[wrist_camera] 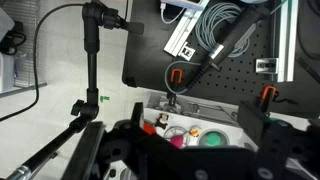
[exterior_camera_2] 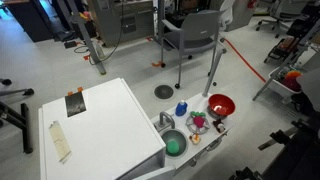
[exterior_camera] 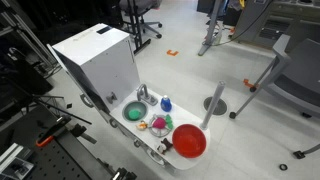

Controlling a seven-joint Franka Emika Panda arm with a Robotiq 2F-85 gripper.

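In the wrist view my gripper is open, its dark fingers spread wide at the bottom with nothing seen between them. It is above the black base and the edge of the white toy kitchen. The kitchen's sink (exterior_camera: 134,114) holds a green item (exterior_camera_2: 172,146), and a faucet (exterior_camera: 148,96) rises behind it. A blue bottle (exterior_camera: 166,104) stands on the counter. Nearby is a plate (exterior_camera_2: 197,121) with small colourful pieces. The red bowl (exterior_camera: 189,140) stands at the counter's end and looks empty. A small dark item (exterior_camera: 166,144) lies beside it.
A tall white box-like cabinet (exterior_camera: 100,58) adjoins the counter. Orange-handled clamps (wrist_camera: 177,76) and coiled cable (wrist_camera: 215,28) are on the black base. Grey chairs (exterior_camera_2: 191,32) stand on the floor, which is mostly open beyond the counter.
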